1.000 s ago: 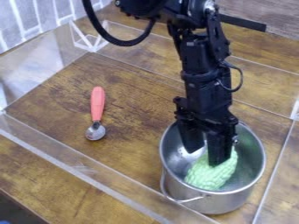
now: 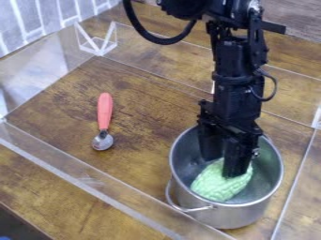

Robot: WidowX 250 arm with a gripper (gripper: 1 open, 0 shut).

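Observation:
My black gripper (image 2: 230,152) reaches down into a steel pot (image 2: 189,195) at the lower right, its fingers over a light green, textured oblong object (image 2: 221,185) lying inside. The fingertips are dark and partly overlap, so whether they touch or hold the green object is unclear.
An ice-cream scoop with a pink handle (image 2: 105,114) lies on the wooden table (image 2: 75,187) left of the pot. Clear plastic edging runs along the left and across the lower table. A clear plastic V-shaped bracket (image 2: 94,42) stands at the back left, at the corner of the edging.
My gripper has shifted slightly within the pot and its fingers look closer together. The green object appears moved a little to the left.

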